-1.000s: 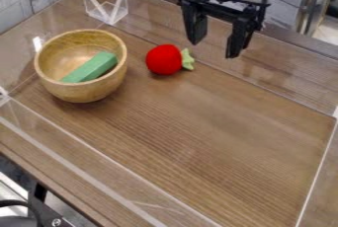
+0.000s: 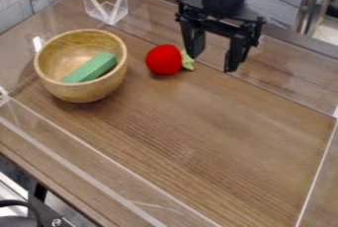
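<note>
My gripper (image 2: pixel 218 43) is a dark arm end hanging over the back centre of the wooden table, its fingers spread apart with nothing visible between them. Just left of it a red round object (image 2: pixel 162 61) lies on the table with a small light green piece (image 2: pixel 188 65) beside it. At the left a tan bowl (image 2: pixel 66 88) holds a green oblong block (image 2: pixel 91 66).
A clear wire-like or plastic item (image 2: pixel 103 4) stands at the back left. Dark cables show at the lower-left corner (image 2: pixel 27 214). The front and right of the table (image 2: pixel 224 152) are clear.
My gripper has shifted slightly and changed its angle over the back of the table. The objects on the table look the same.
</note>
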